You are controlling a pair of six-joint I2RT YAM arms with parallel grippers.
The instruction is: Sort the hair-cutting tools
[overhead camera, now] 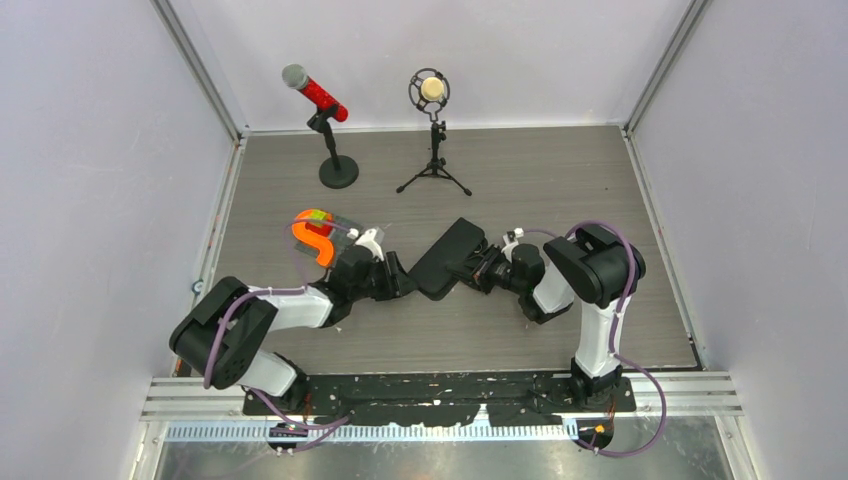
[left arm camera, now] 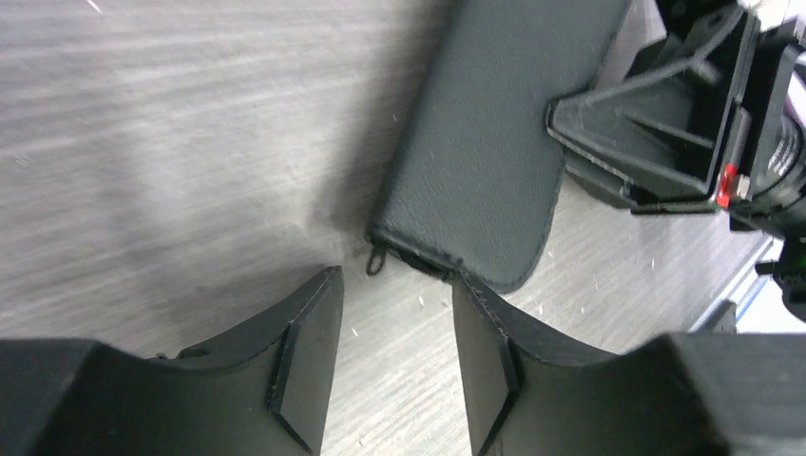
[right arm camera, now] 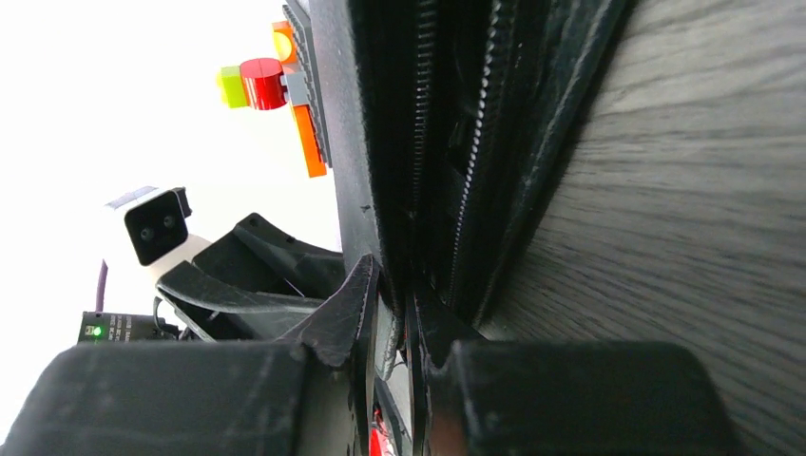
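Observation:
A black zippered case [overhead camera: 446,258] lies slanted in the middle of the table, between my two grippers. At its near corner, in the left wrist view, a small zipper pull [left arm camera: 376,260] sticks out. My left gripper is open in front of that corner, the pull showing beyond the gap between its fingers, which are empty. On the case's right side, my right gripper is shut on its edge, beside the zipper teeth [right arm camera: 463,204]. The zipper looks open in the part I can see, and no hair cutting tools show.
Behind the left arm sits a grey plate [overhead camera: 348,230] with an orange curved piece [overhead camera: 313,244]. A red microphone [overhead camera: 322,97] and a tripod microphone [overhead camera: 432,140] stand at the back. Table space at the right back is free.

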